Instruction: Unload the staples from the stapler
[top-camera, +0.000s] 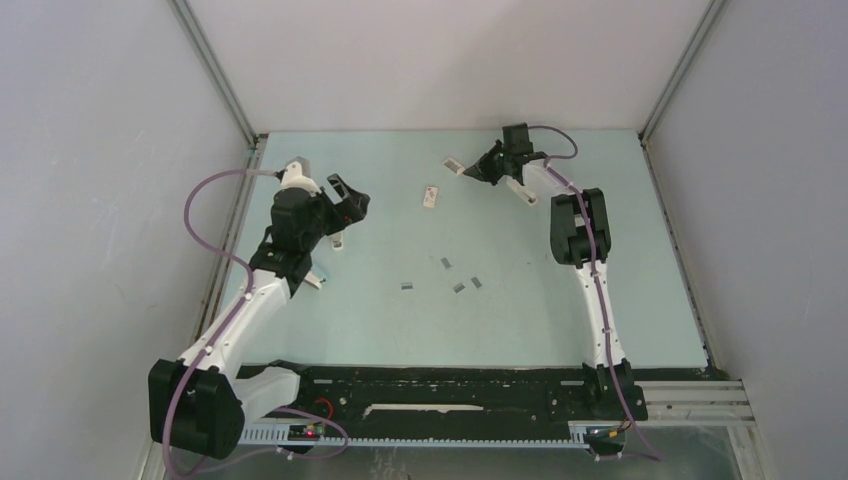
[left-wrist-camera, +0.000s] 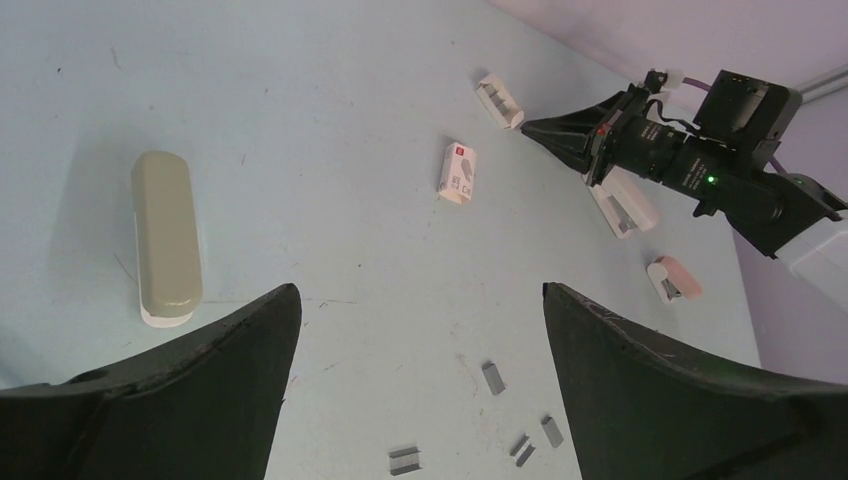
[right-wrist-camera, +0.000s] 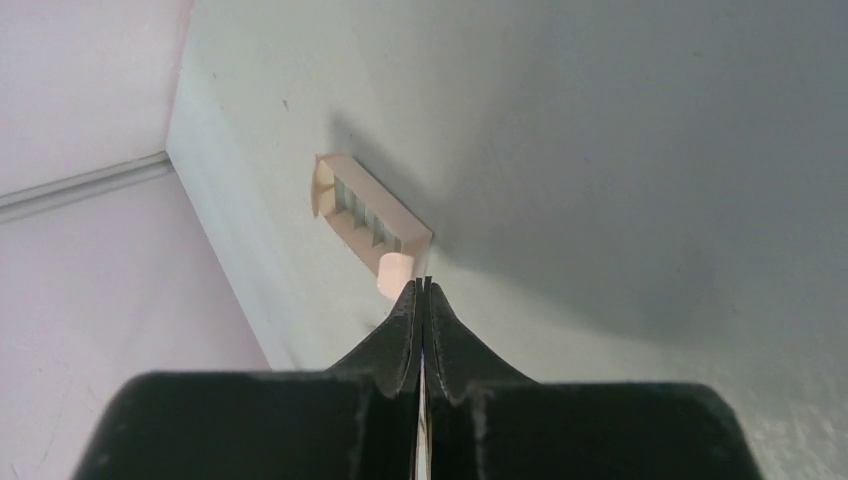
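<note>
My right gripper (top-camera: 467, 171) is shut with nothing showing between its fingers; its tips (right-wrist-camera: 410, 300) are at the end of a small white slotted piece (top-camera: 453, 165) on the back middle of the table, seen closely in the right wrist view (right-wrist-camera: 375, 210). A longer white item (left-wrist-camera: 625, 205), perhaps a stapler, lies beside that arm, partly hidden. My left gripper (top-camera: 350, 200) stands open over the left side, with nothing between its fingers. Small grey strips (top-camera: 446, 263), possibly staples, lie loose in the middle front.
A small white box (top-camera: 429, 196) lies in the middle. A beige rounded object (left-wrist-camera: 165, 225) and other pieces lie under or beside my left arm. A pink-ended item (left-wrist-camera: 676, 280) is at the right in the left wrist view. The front right table (top-camera: 650, 320) is clear.
</note>
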